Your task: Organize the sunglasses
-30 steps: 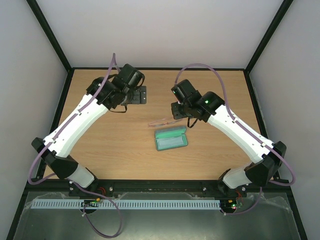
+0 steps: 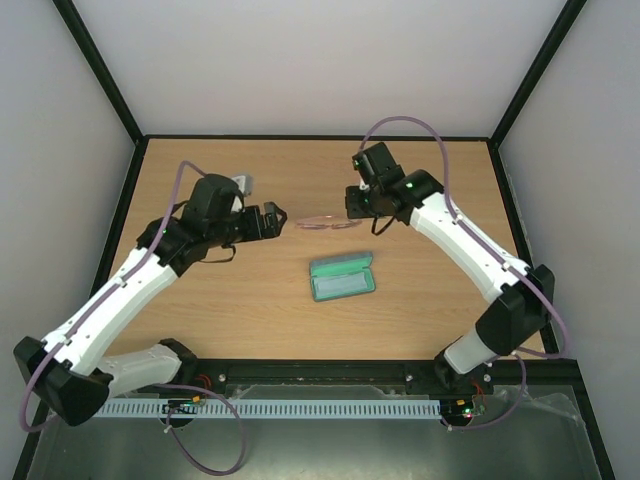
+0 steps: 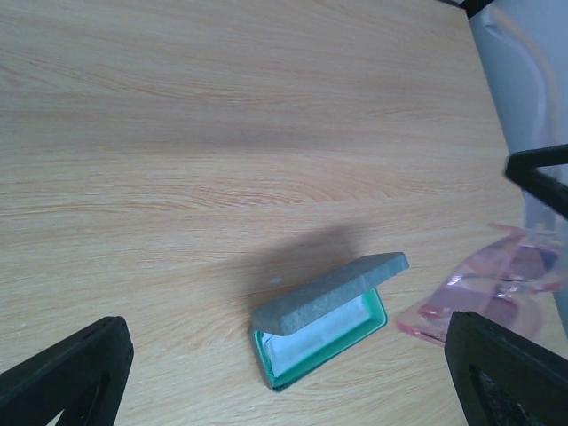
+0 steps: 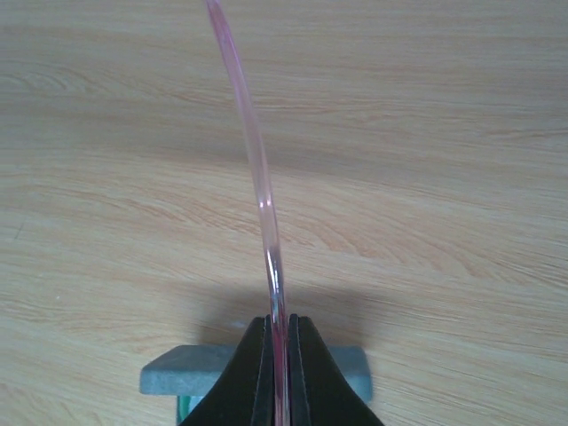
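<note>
Pink clear sunglasses [image 2: 328,222] hang above the table between the two arms. My right gripper is shut on a thin pink part of them, which runs upward out of its fingers in the right wrist view. My left gripper stands open, facing the sunglasses [image 3: 484,288] from the left, with nothing between its fingers. A green case [image 2: 342,283] lies on the table in front of the sunglasses, its lid [image 3: 328,288] raised and its inside empty.
The wooden table [image 2: 440,320] is otherwise clear around the case.
The left arm came forward from the back of the table to face the sunglasses, its fingers now apart. The right arm shifted slightly back, carrying the sunglasses, which have turned. The case stayed put.
</note>
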